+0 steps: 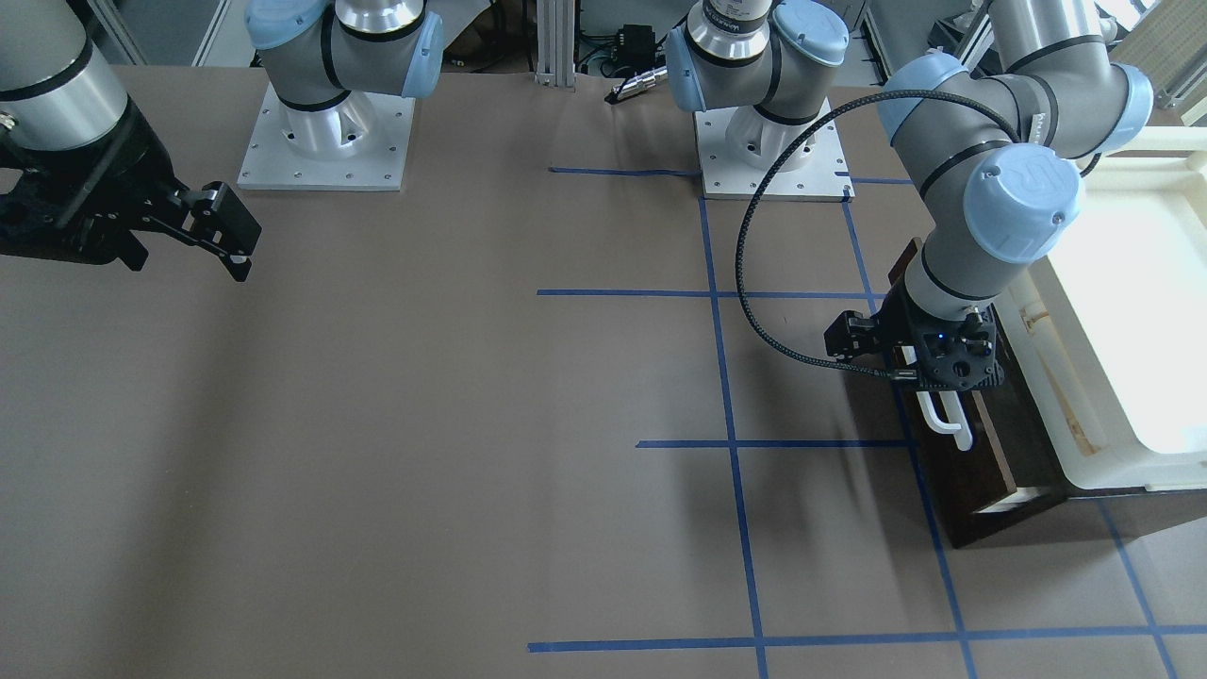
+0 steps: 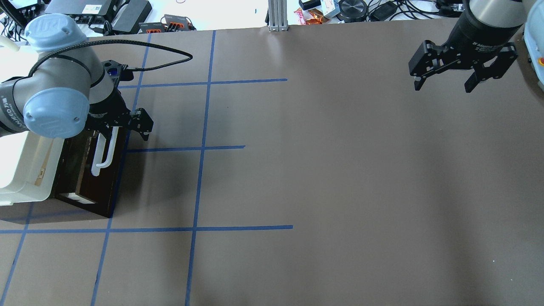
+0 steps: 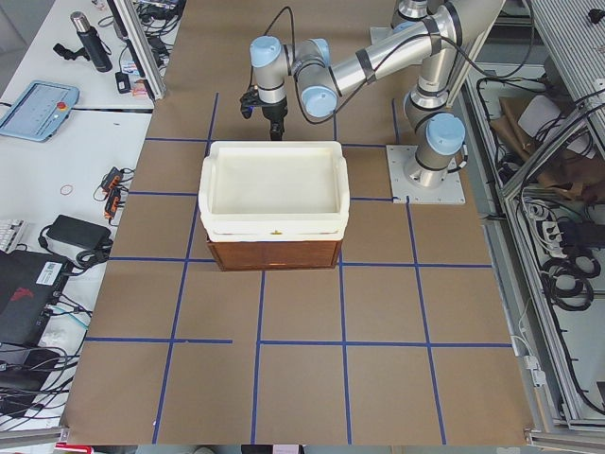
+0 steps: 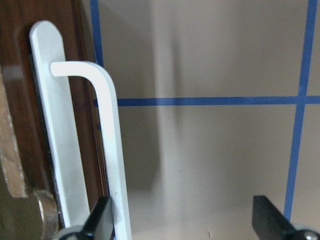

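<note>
My gripper [image 1: 905, 339] is at the front face of a dark wooden box [image 1: 984, 487], over its white bar handle [image 1: 945, 419]. In the left wrist view the gripper stands open; one fingertip touches or nearly touches the white handle [image 4: 112, 135] at left, the other is over bare floor. The handle's lower part runs out of view. In the top view the handle [image 2: 107, 163] shows below the gripper, on the box's side.
A white tray [image 3: 276, 229] sits on the box. Taped grid floor [image 1: 622, 509] is clear in front of the box. Other arms [image 2: 459, 61] stand apart.
</note>
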